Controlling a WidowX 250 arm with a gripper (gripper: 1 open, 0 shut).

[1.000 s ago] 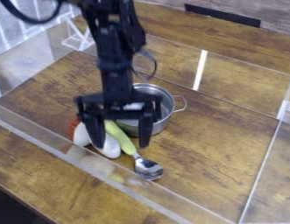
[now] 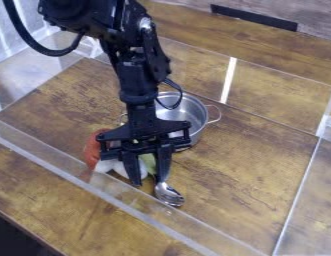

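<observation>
My gripper (image 2: 136,166) is low over the front middle of the wooden table, above a small group of objects; whether it holds anything cannot be told. Beneath it are a red item (image 2: 93,148), a pale, whitish piece and a yellow-green piece, all partly hidden by the gripper. A spoon (image 2: 168,194) lies to the lower right, its bowl toward the front. A metal pot (image 2: 193,112) with wire handles stands behind, partly hidden by the arm.
Clear barrier strips (image 2: 235,235) cross the front and right of the table (image 2: 255,170). The table's left and right areas are clear.
The gripper has come down and inward over the items, covering more of the white and yellow-green pieces. The pot has shifted slightly to the right, and the spoon looks about where it was.
</observation>
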